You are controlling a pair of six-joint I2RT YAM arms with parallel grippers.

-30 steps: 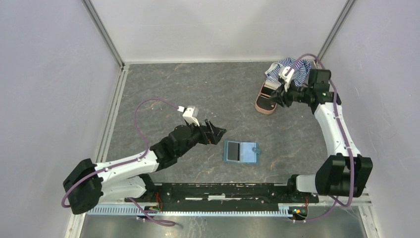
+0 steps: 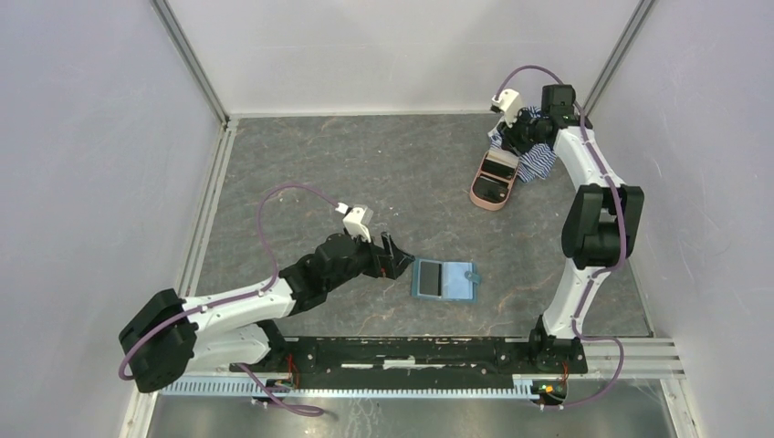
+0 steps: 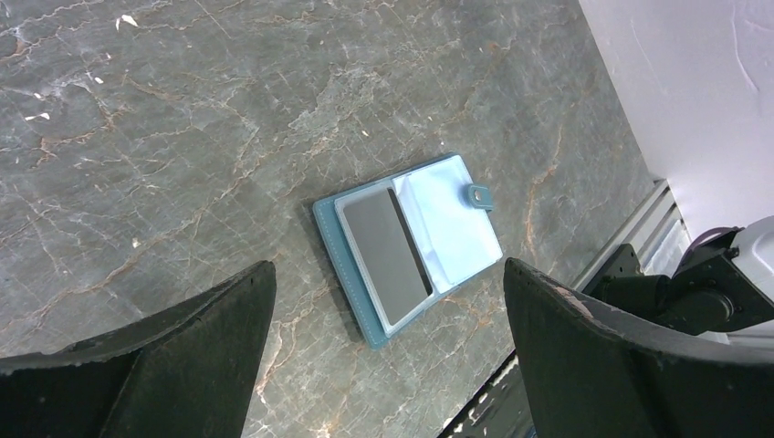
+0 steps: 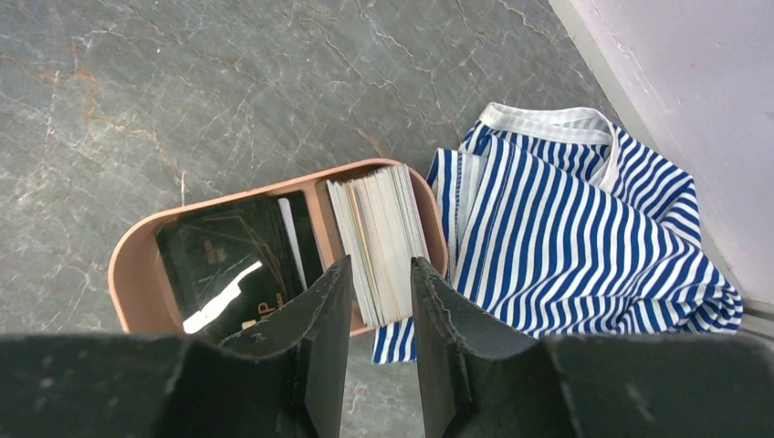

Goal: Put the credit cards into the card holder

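The blue card holder [image 3: 349, 283] lies opened flat near the table's front edge, its clasp tab [image 3: 480, 196] to one side. My left gripper [image 2: 403, 262] is just to the left of it, fingers wide open with nothing between them. At the back right is a pinkish-tan box [image 4: 146, 237]. One compartment holds upright white cards [image 4: 383, 242], another a dark wallet-like item [image 4: 228, 251]. Over the box's card end hovers my right gripper, part open, its fingertips above the cards. No card is visibly held between its fingers.
A blue-and-white striped cloth [image 4: 566, 237] lies crumpled beside the box, against the corner by the right wall [image 2: 707, 182]. The middle and left of the table [image 2: 365, 164] are clear.
My right gripper has moved toward the back, from beside the dark compartment to over the white cards. The left arm has shifted only slightly. Holder and box have stayed put.
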